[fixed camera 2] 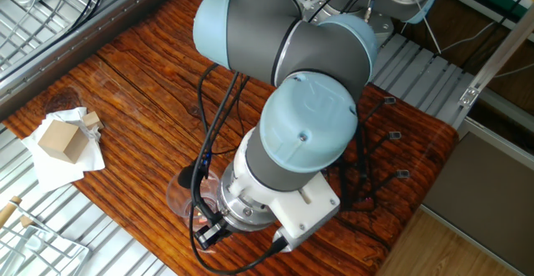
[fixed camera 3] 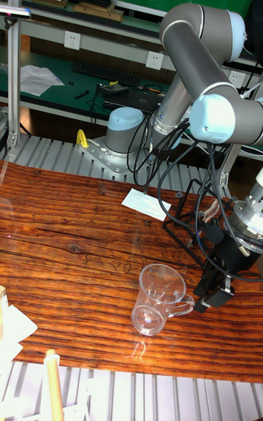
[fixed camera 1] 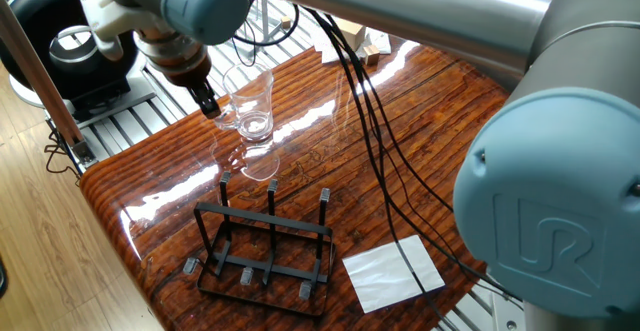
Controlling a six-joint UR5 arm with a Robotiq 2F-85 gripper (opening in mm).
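A clear cup with a side handle (fixed camera 3: 159,292) stands on the glossy wooden table, near its edge; it also shows as a transparent outline (fixed camera 1: 255,111) in exterior view 1. My black gripper (fixed camera 3: 212,297) is angled down at the handle side of the cup, its tips by the handle. In exterior view 1 the gripper tip (fixed camera 1: 208,109) reaches the same side of the cup. The arm covers part of the cup in exterior view 2. Whether the fingers are around the handle or only beside it, I cannot tell.
A black wire rack (fixed camera 1: 265,251) with several upright prongs stands on the table. Beside it lies a white sheet (fixed camera 1: 393,273). Wooden blocks (fixed camera 2: 65,141) rest on white paper at another edge. Black cables hang from the arm. Much of the mid-table is bare.
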